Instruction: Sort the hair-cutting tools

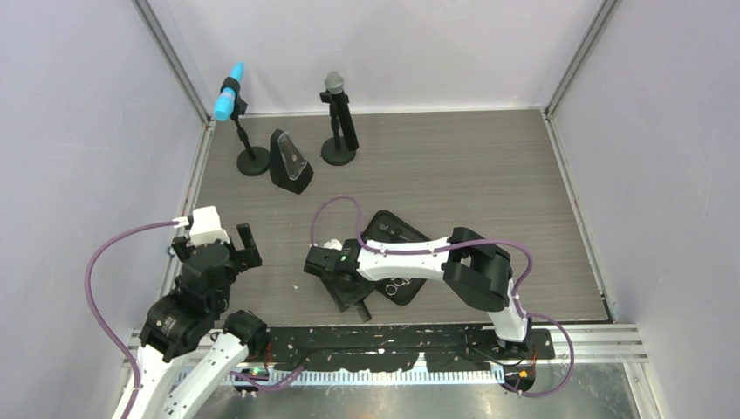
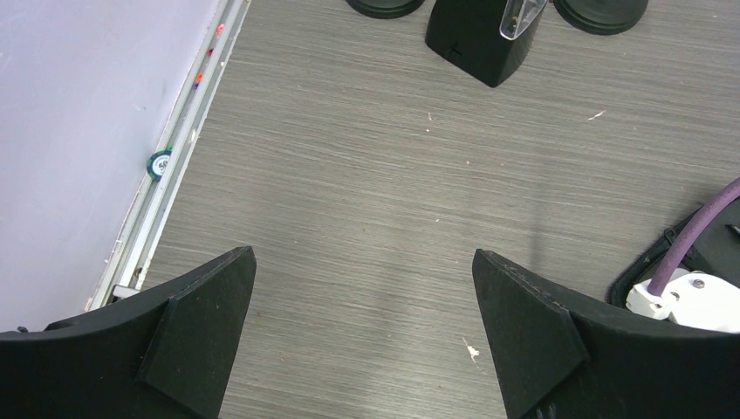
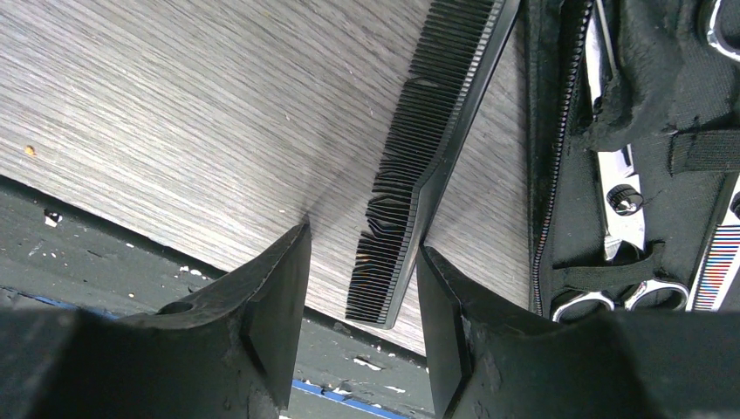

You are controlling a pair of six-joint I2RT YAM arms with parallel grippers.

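A black comb [image 3: 428, 148] lies on the table in the right wrist view, its lower end between the open fingers of my right gripper. The right fingertip [image 3: 432, 266] is close against the comb's spine; whether they touch I cannot tell. Beside it lies an open black zip case [image 3: 545, 175] holding scissors [image 3: 621, 205] and another tool with a striped strip [image 3: 717, 262]. From above, the case [image 1: 403, 295] is partly covered by my right arm. My left gripper is open over bare table, nothing between its fingers.
A metronome [image 1: 291, 163], a microphone on a stand [image 1: 339, 113] and a stand with a blue object [image 1: 229, 98] occupy the back left. The table's front edge [image 3: 174, 262] runs close to my right gripper. Table right of the case is clear.
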